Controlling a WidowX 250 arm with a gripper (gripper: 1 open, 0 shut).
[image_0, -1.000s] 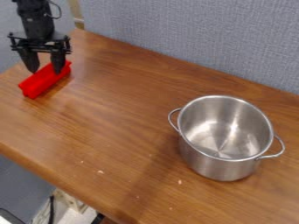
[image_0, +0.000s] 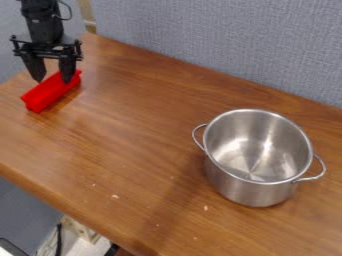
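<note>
At the upper left, my black gripper (image_0: 51, 70) hangs over a red oblong block (image_0: 48, 94) that lies on the wooden table at a slant. The fingertips are at the block's upper part, one finger on either side and spread apart; whether they touch it is unclear. A steel pot (image_0: 257, 157) with two side handles stands on the right, far from the gripper, empty inside.
The wooden table (image_0: 147, 140) is clear between the block and the pot. A grey padded wall (image_0: 214, 40) runs along the back. Cables show beyond the front left edge.
</note>
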